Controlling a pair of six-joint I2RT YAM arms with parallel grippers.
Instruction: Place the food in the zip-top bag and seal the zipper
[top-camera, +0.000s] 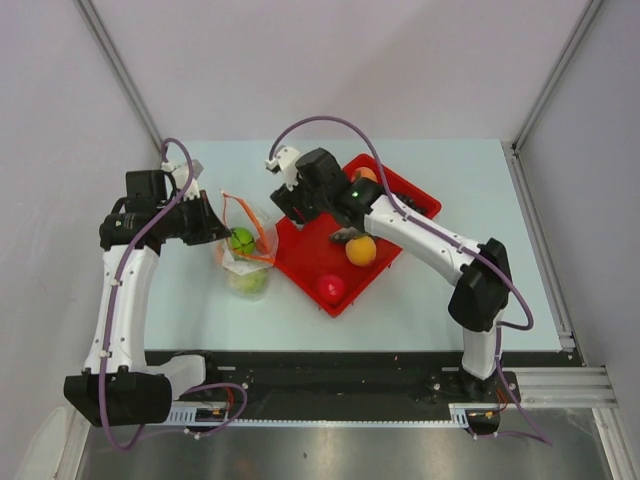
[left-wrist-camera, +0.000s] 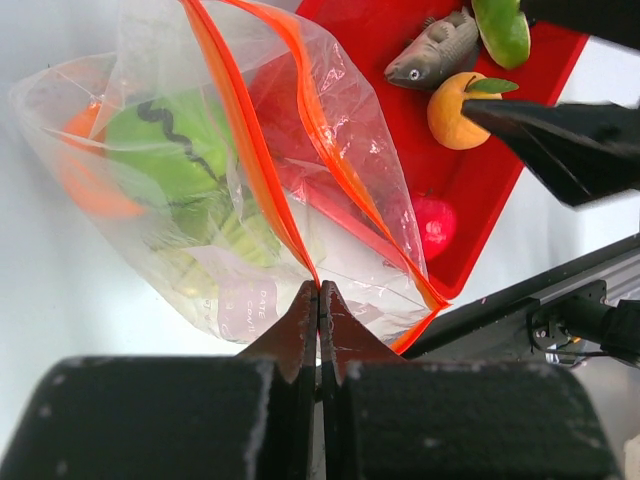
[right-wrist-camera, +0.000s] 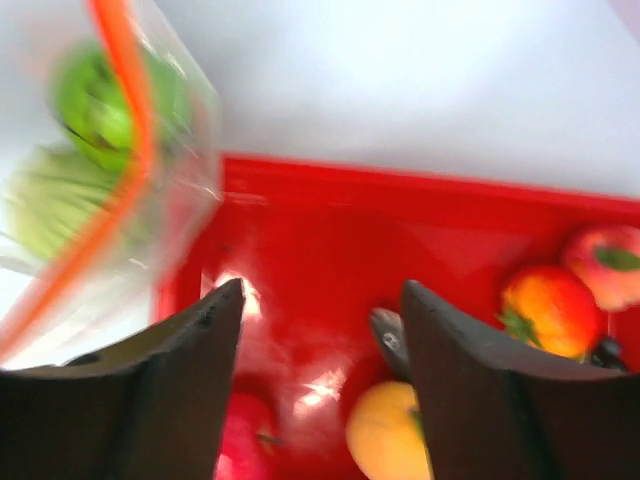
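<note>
The zip top bag (top-camera: 249, 270) stands at the left of the table with a green pepper (left-wrist-camera: 165, 150), an orange item (left-wrist-camera: 95, 195) and pale green food inside. My left gripper is shut on the orange zipper edge. My right gripper is part open above the red tray (top-camera: 308, 270), right of the bag, with no food between its fingers. In the tray lie a yellow fruit (top-camera: 361, 251), a red fruit (top-camera: 331, 288), a grey fish, a tomato (right-wrist-camera: 550, 310) and a peach (right-wrist-camera: 605, 265); the right wrist view is blurred.
The table is clear at the right (top-camera: 490, 280) and below the bag. The dark front rail (top-camera: 300, 365) runs along the near edge. My right arm reaches over much of the tray.
</note>
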